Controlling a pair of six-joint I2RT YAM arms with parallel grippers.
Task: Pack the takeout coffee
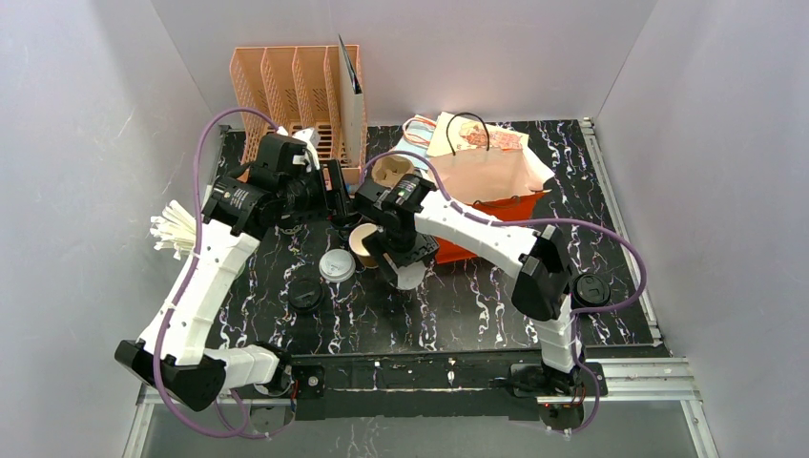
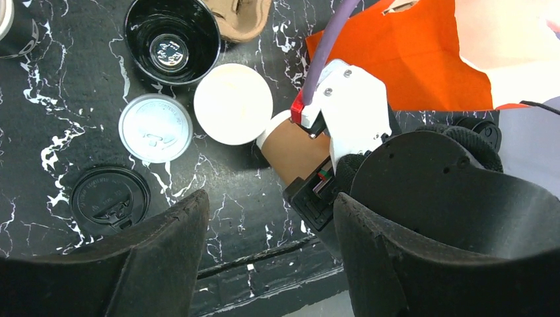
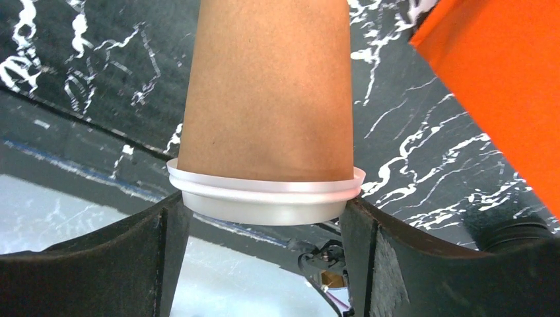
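A brown paper cup with a white lid fills the right wrist view. My right gripper is open, its fingertips at either side of the lid; contact is unclear. My left gripper hangs open above the back-left cups, nothing between its fingers. A second cup, its pale mouth facing up, stands beside the right gripper's cup. A black cup, a white lid and a black lid are to the left. A brown carrier is partly hidden behind the right arm.
An orange bag stands at the back right, paper bags behind it. A pink rack is at the back left, straws at the left edge. Another black lid lies at the right. The front centre is mostly clear.
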